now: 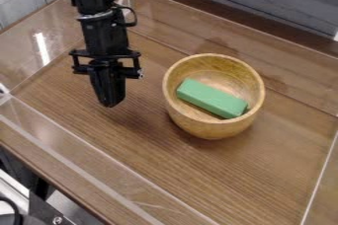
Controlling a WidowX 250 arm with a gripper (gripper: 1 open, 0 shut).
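A black robot gripper hangs low over the wooden table on the left side of the view, shut, with nothing visible between its fingers. To its right sits a round tan bowl holding a green rectangular block, which lies tilted inside.
The wooden table is clear in front of the gripper and bowl and behind them. Its edges show at the top right and far left, where some dark cables lie at the lower corner.
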